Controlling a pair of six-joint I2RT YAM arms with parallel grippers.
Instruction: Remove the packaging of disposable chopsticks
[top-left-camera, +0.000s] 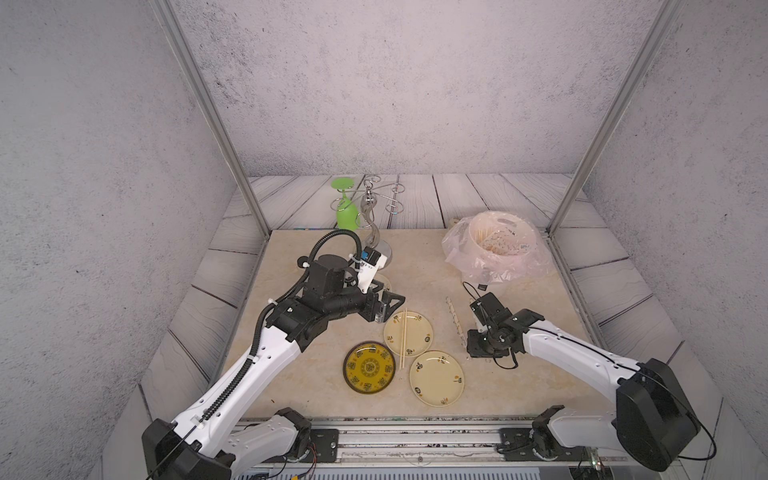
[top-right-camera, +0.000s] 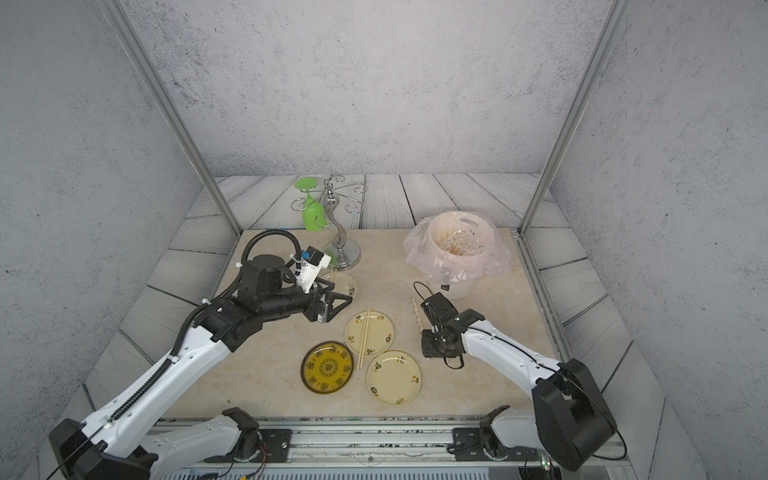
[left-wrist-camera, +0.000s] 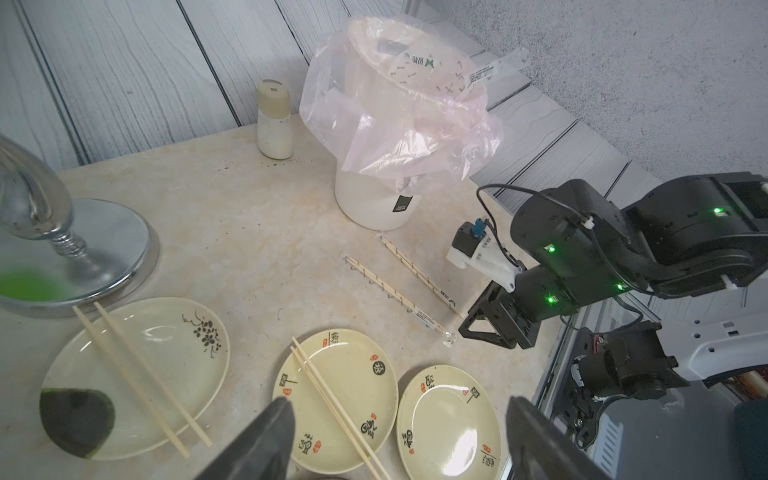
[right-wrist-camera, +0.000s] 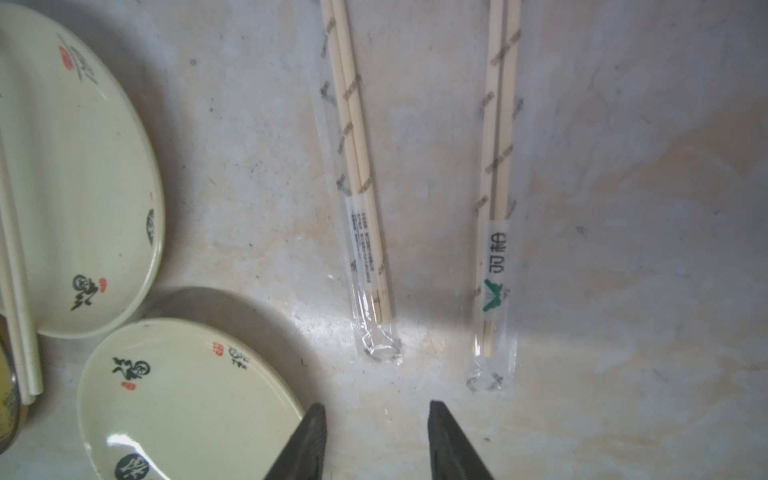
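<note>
Two wrapped pairs of chopsticks lie side by side on the table in clear printed sleeves. The one with fine print is the left packet (right-wrist-camera: 349, 120); a green logo marks the right packet (right-wrist-camera: 497, 152). My right gripper hovers just short of their near ends, fingers partly spread, nothing between them. Its body covers part of the packets in the top views. My left gripper stands open and empty above the plates. Bare chopsticks (left-wrist-camera: 332, 400) rest across the middle plate (left-wrist-camera: 376, 392), and another bare pair (left-wrist-camera: 132, 368) crosses the far-left plate (left-wrist-camera: 200, 384).
An empty cream plate (top-left-camera: 437, 378) and a brown-rimmed yellow plate (top-left-camera: 369, 367) sit near the front. Behind the packets stands a bin (left-wrist-camera: 376, 196) lined with a pink bag (left-wrist-camera: 392, 136). A metal stand (top-left-camera: 373, 254) with a green goblet (top-left-camera: 346, 214) is at the back.
</note>
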